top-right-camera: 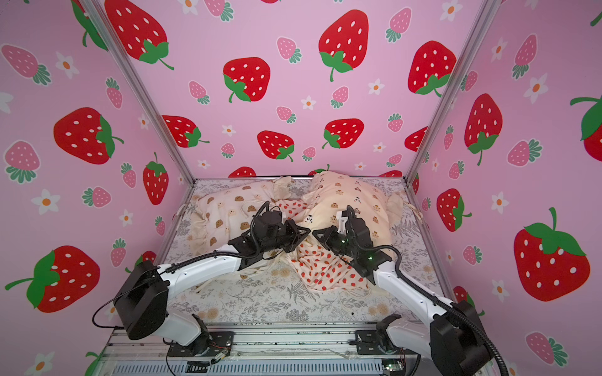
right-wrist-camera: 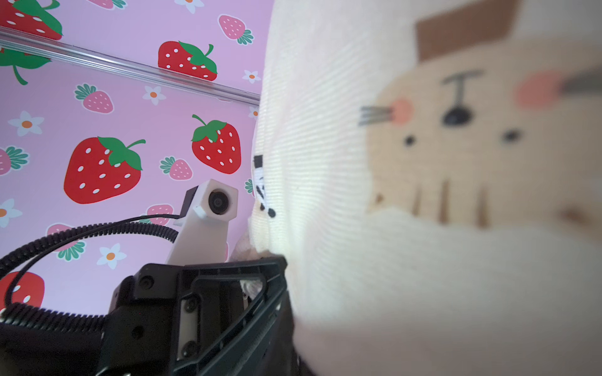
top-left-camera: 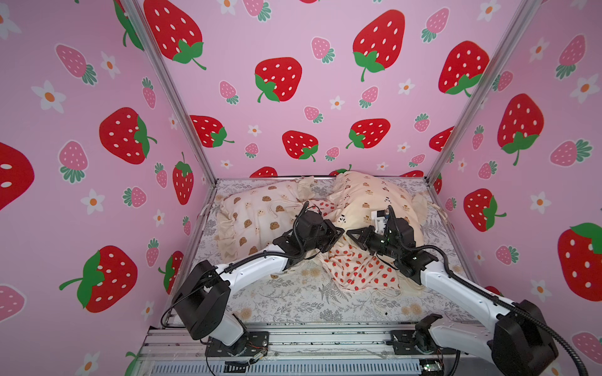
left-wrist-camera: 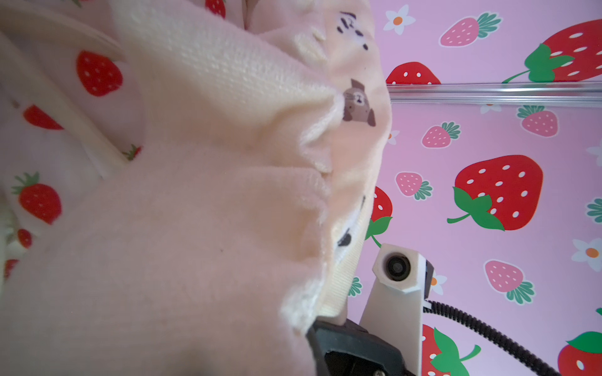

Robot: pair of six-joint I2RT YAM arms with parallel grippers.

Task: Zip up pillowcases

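Two cream pillows in animal-print cases lie side by side, the left one (top-left-camera: 254, 216) and the right one (top-left-camera: 367, 191). Red-strawberry fabric (top-left-camera: 360, 272) spreads between and below them. My left gripper (top-left-camera: 340, 232) is shut on cream fabric of the right pillowcase, its fingers mostly hidden by folds in the left wrist view. Facing it, my right gripper (top-left-camera: 351, 233) is against that same pillowcase and looks shut; its tips are hidden by the bulging fabric (right-wrist-camera: 439, 263) in the right wrist view. I cannot make out a zipper pull.
Strawberry-print walls (top-left-camera: 489, 125) enclose the floral work surface (top-left-camera: 338, 307) on the sides and back. Bare surface shows along the front and at the edges beside the pillows.
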